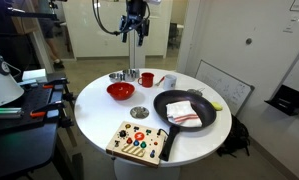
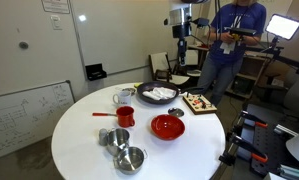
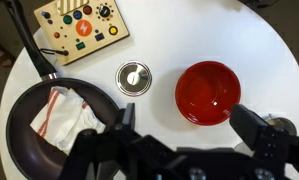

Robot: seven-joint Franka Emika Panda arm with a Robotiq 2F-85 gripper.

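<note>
My open gripper (image 1: 134, 40) hangs high above the far side of the round white table (image 1: 89, 110), with nothing between its fingers. In the wrist view its dark fingers (image 3: 124, 122) stand wide apart, and a red bowl (image 3: 208, 92) lies below, towards the right finger. To the left, a black frying pan (image 3: 34, 105) holds a folded white cloth (image 3: 64, 118) with a red stripe. A round metal lid (image 3: 134, 78) with a knob lies between pan and bowl. Beyond them sits a wooden board (image 3: 82, 25) with coloured buttons and switches.
A red mug (image 2: 124, 118), a white mug (image 2: 123, 97) and metal pots (image 2: 130, 159) stand together on one side of the table. Something yellow (image 1: 217, 105) peeks out behind the pan. A person (image 2: 239, 40) stands past the table.
</note>
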